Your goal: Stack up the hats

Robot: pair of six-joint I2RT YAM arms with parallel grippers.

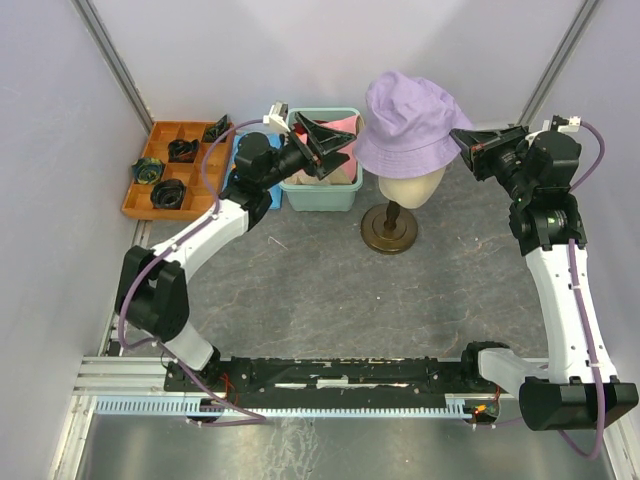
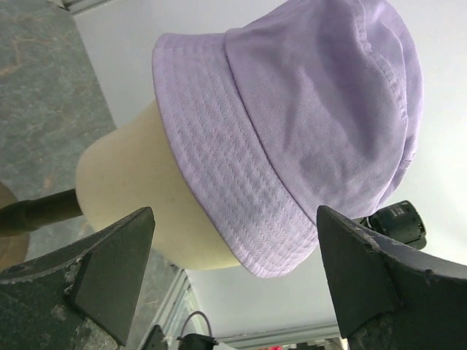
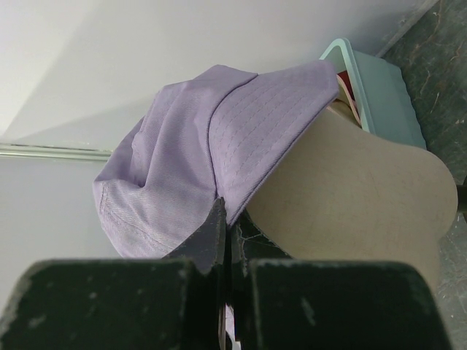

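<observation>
A lavender bucket hat covers the top of a cream head form on a dark wooden stand. At the hat's right side my right gripper is shut, with the brim edge pinched between its fingers; the right wrist view shows the hat's cloth running into the fingertips. To the left of the hat, my left gripper is open and pointed at the brim. Its wrist view has the brim ahead of the spread fingers, with nothing clasped.
Behind the left gripper stands a pale green bin holding pink and beige hats. At the back left is an orange divided tray with dark coiled items, beside a blue sheet. The front tabletop is clear.
</observation>
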